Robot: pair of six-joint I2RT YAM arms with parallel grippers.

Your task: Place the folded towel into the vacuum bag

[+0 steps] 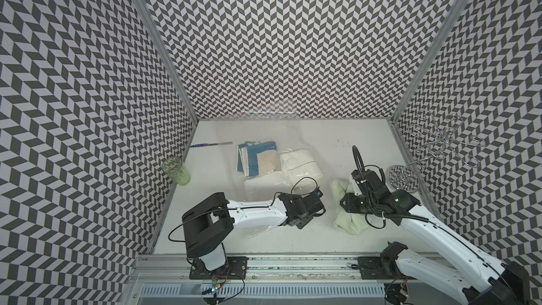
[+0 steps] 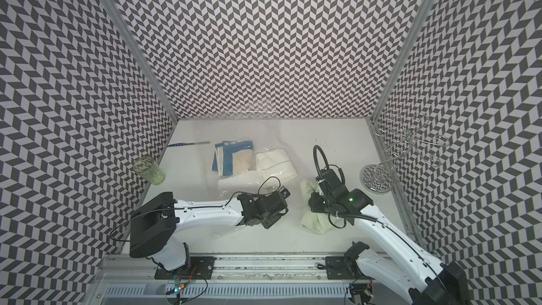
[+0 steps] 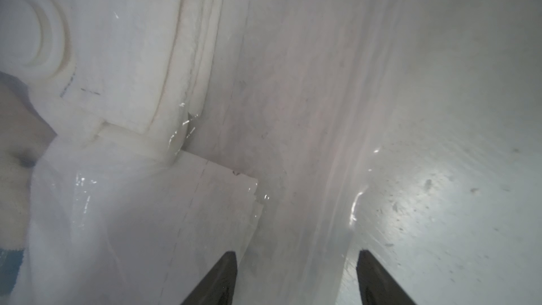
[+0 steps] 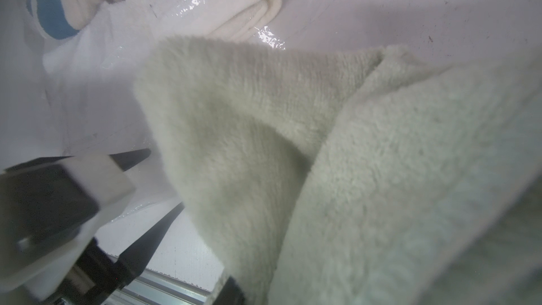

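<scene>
Pale green folded towel (image 4: 395,152) fills much of the right wrist view; my right gripper (image 1: 349,203) is shut on it, though its fingertips are mostly hidden by the cloth. The clear vacuum bag (image 3: 305,152) lies flat on the table, with a blue-and-beige towel (image 1: 258,158) and a white towel (image 1: 300,165) under or inside its film. Over the bag's near right part, my left gripper stands open, nothing between its fingers. In the right wrist view those left fingers (image 4: 149,240) are just left of the green towel.
A green-tinted glass (image 1: 176,170) stands at the left edge, near a thin blue stick (image 1: 211,144). At the right edge is a metal wire stand with a round base (image 1: 448,138). The table's back right is clear.
</scene>
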